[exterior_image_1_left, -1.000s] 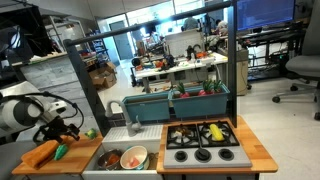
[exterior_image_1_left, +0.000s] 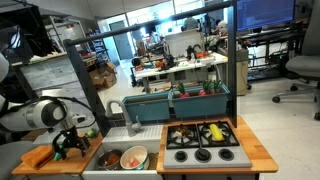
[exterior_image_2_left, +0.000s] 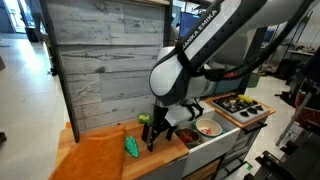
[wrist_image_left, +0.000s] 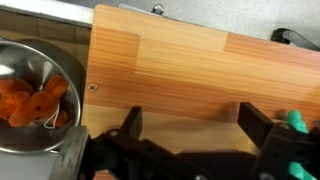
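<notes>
My gripper is open, its two dark fingers wide apart with nothing between them. It hangs low over the wooden counter (wrist_image_left: 170, 65), whose bare wood shows between the fingertips in the wrist view. Exterior view 2 has the gripper (exterior_image_2_left: 157, 130) just right of a green object (exterior_image_2_left: 132, 146). Part of a green object (wrist_image_left: 297, 125) also shows beside the right finger in the wrist view. Whether the fingertips touch the wood, I cannot tell.
An orange cloth (exterior_image_2_left: 98, 155) lies on the counter. Beside the counter is a white drawer with a metal bowl (wrist_image_left: 45, 65) of orange items and a white bowl (exterior_image_1_left: 134, 158). Further along stand a sink (exterior_image_1_left: 140, 133) and stove (exterior_image_1_left: 205, 145). A board wall (exterior_image_2_left: 110, 70) rises behind.
Over the last second the arm has shifted slightly right in exterior view 1. Since about a second ago the gripper has come down closer to the counter. The cloth and bowls stay put.
</notes>
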